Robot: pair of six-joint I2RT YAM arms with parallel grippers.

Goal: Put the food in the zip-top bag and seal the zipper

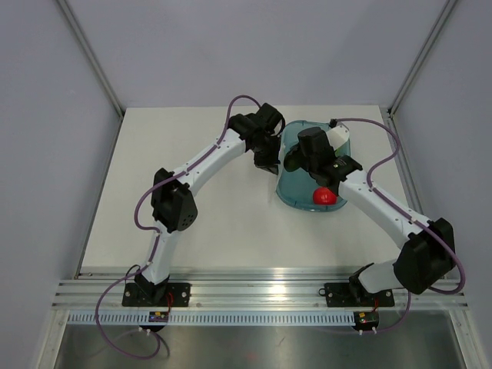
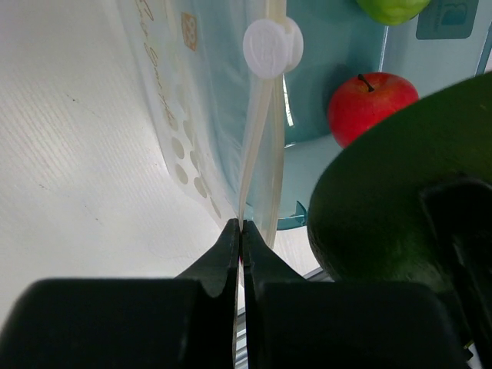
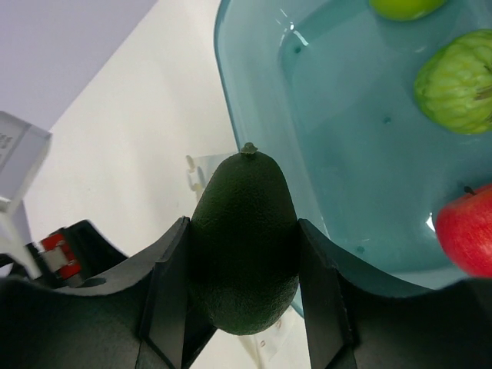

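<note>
In the left wrist view, the clear zip top bag hangs with a round white slider on its zipper. My left gripper is shut on the bag's edge, where the zipper strips run in between its fingertips. A dark green avocado is gripped in my right gripper, a finger on either side of it. The avocado is held outside the bag, just right of its mouth, over the left side of the blue bin. From above, the bag is a faint pale strip, mostly hidden under the left gripper.
The blue bin holds a red apple, a green, wrinkled vegetable and another bright green piece. Both arms' tips are close together above the bin's left rim. The white table is clear on the left.
</note>
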